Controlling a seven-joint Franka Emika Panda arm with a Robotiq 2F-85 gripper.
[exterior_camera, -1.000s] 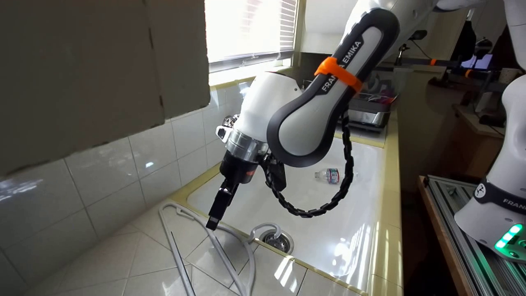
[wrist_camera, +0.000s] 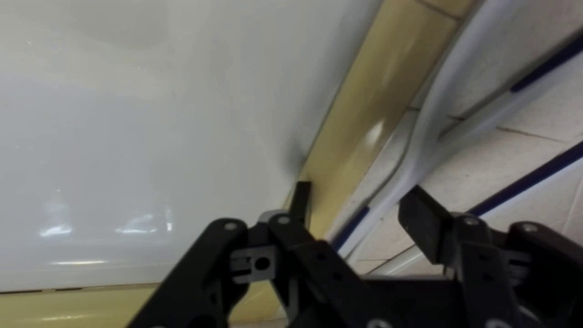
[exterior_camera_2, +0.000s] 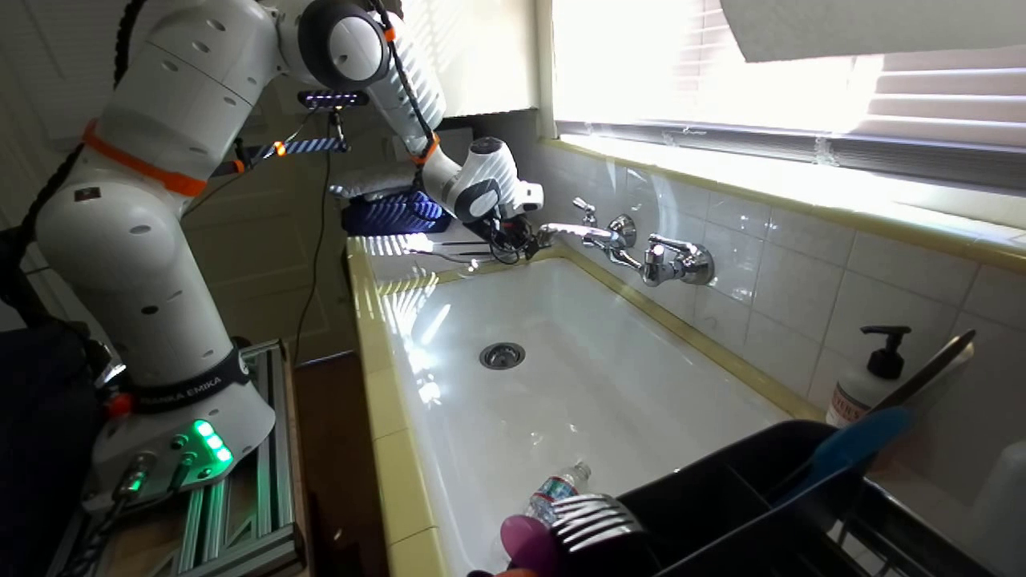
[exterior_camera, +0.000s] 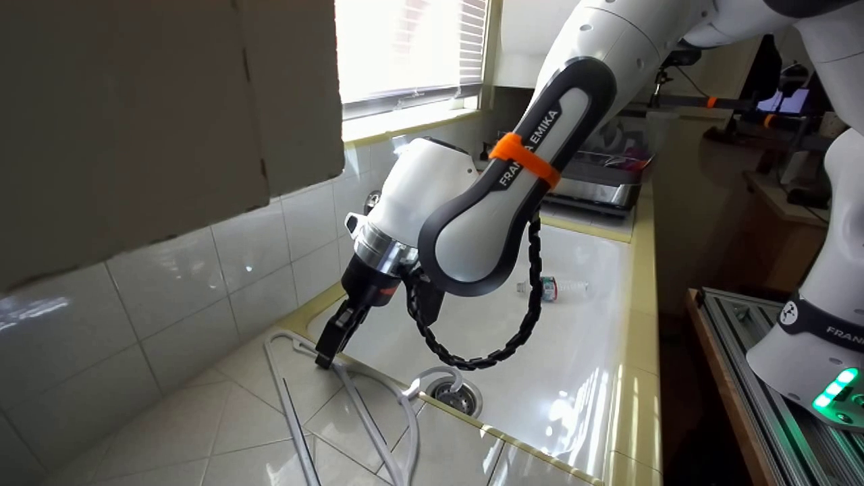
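Note:
A light grey hanger (exterior_camera: 368,417) with dark strips lies on the tiled counter, its curved hook (exterior_camera: 441,372) reaching over the sink edge near the drain. My gripper (exterior_camera: 325,361) is low over the hanger's far end. In the wrist view my gripper is partly open: one finger (wrist_camera: 300,205) is over the yellow sink rim, and the other finger (wrist_camera: 423,218) is on the counter side. A grey bar of the hanger (wrist_camera: 401,180) runs between them, closer to the counter-side finger. Whether either finger touches the bar is unclear.
The white sink (exterior_camera_2: 587,385) is mostly bare, with a plastic bottle (exterior_camera: 551,289) lying in it. A chrome faucet (exterior_camera_2: 616,240) projects from the tiled wall close to my arm. A black dish rack (exterior_camera_2: 731,481) stands at the opposite end.
The hanger's far end has shifted slightly; the hook looks the same.

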